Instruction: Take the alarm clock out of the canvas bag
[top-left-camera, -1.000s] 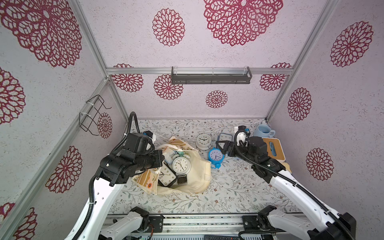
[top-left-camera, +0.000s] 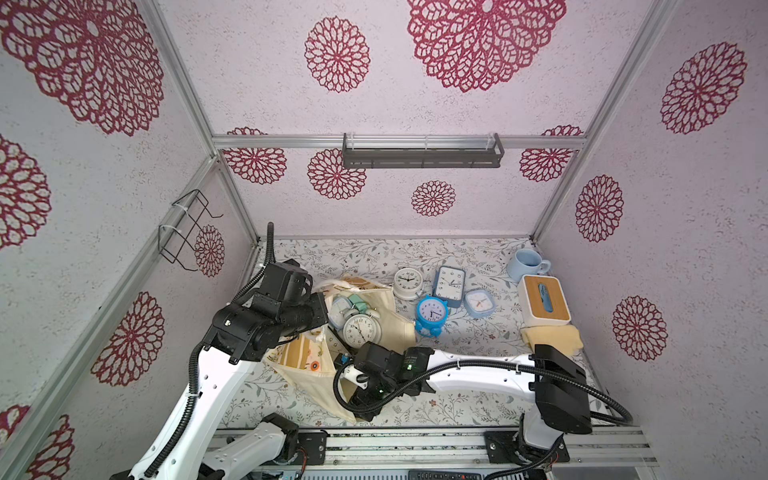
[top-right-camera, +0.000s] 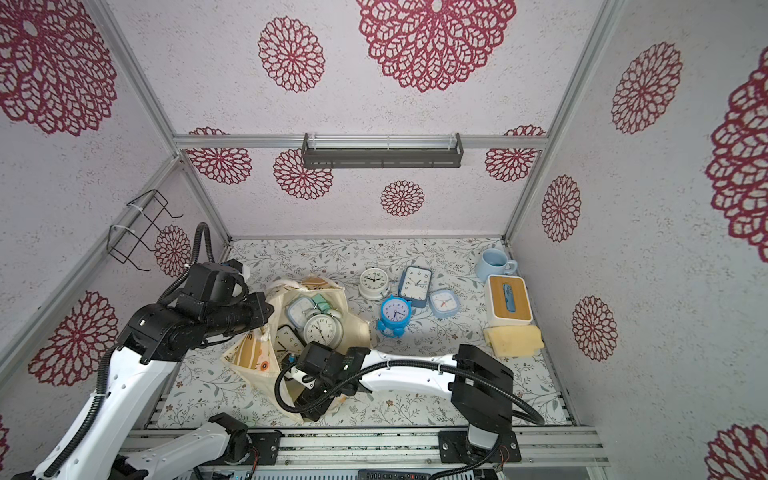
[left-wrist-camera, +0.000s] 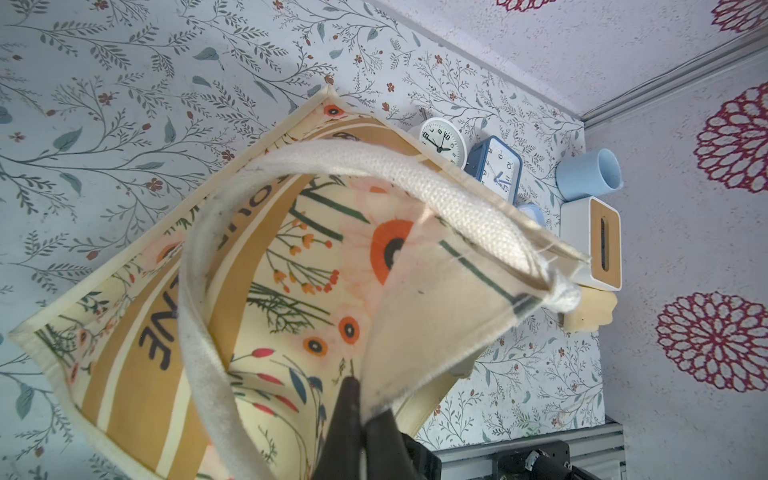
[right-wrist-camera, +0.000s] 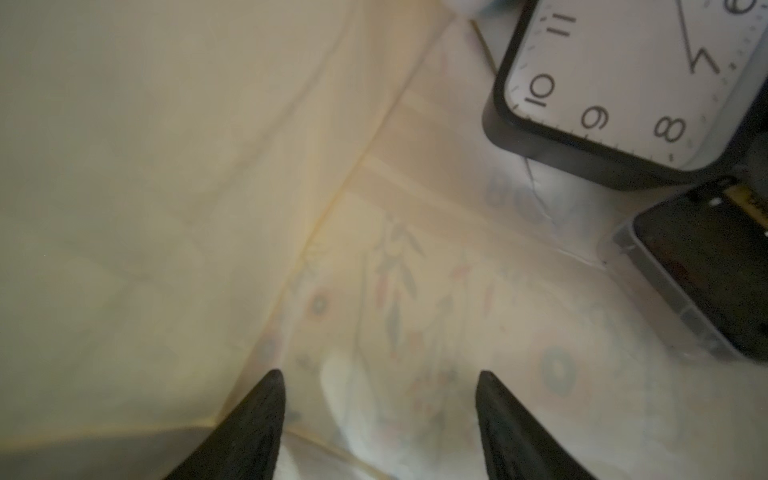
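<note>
The cream canvas bag (top-left-camera: 384, 308) lies open at left-centre, holding a round silver alarm clock (top-left-camera: 361, 328), a square black clock (right-wrist-camera: 616, 80) and a small dark boxed item (right-wrist-camera: 700, 268). My left gripper is shut at the bag's rim, with a flap of canvas at its fingertips. My right gripper is inside the bag's near part, fingers parted with nothing between them, below the square clock in the right wrist view.
Outside the bag stand a white clock (top-left-camera: 408, 281), blue twin-bell clock (top-left-camera: 431, 312), rectangular clock (top-left-camera: 449, 281) and pale blue clock (top-left-camera: 480, 302). At right are a mug (top-left-camera: 524, 262), tissue box (top-left-camera: 532, 300) and yellow cloth (top-left-camera: 552, 340).
The right arm has swung from above the clocks at right, down and left into the bag. The left gripper has shifted slightly, and the bag's near side now reaches nearer the table front.
</note>
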